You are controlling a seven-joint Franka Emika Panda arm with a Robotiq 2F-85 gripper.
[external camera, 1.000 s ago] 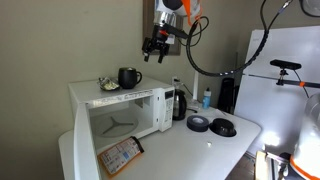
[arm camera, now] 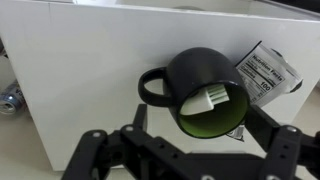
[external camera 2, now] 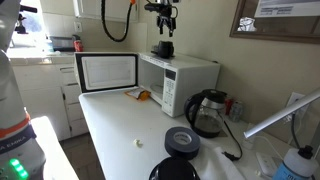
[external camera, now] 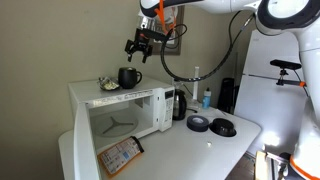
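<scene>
A black mug [external camera: 128, 77] stands on top of the white microwave [external camera: 120, 97]. From above, the wrist view shows the mug [arm camera: 203, 82] with a green inside, its handle to the left and a white object [arm camera: 205, 99] in it. My gripper [external camera: 137, 54] is open above the mug and slightly to its right in exterior view 1, apart from it. In the wrist view the two fingers are spread with nothing held between them.
A packet with a nutrition label [arm camera: 264, 74] lies against the mug. The microwave door [external camera 2: 108, 71] hangs open. On the counter are an orange-framed item [external camera: 120, 155], a kettle [external camera 2: 207, 112], a black pan [external camera: 222, 127] and a roll of dark tape [external camera 2: 182, 142].
My open gripper has moved left in exterior view 1, closer to being over the mug. The mug and the microwave have stayed in place.
</scene>
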